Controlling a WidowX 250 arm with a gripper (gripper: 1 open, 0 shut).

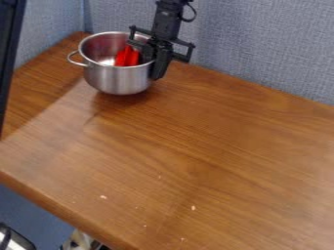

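Note:
A steel pot [112, 80] with a loop handle stands at the back left of the wooden table. A red object [127, 57] is inside it. The black gripper [152, 61] is down at the pot's right rim, its lower part overlapping the rim; whether it is open or shut, or holds the rim, does not show clearly.
The wooden table [209, 156] is clear to the right and in front of the pot. Grey padded walls [261, 68] border the back and left. A dark vertical bar stands at the left edge of the view.

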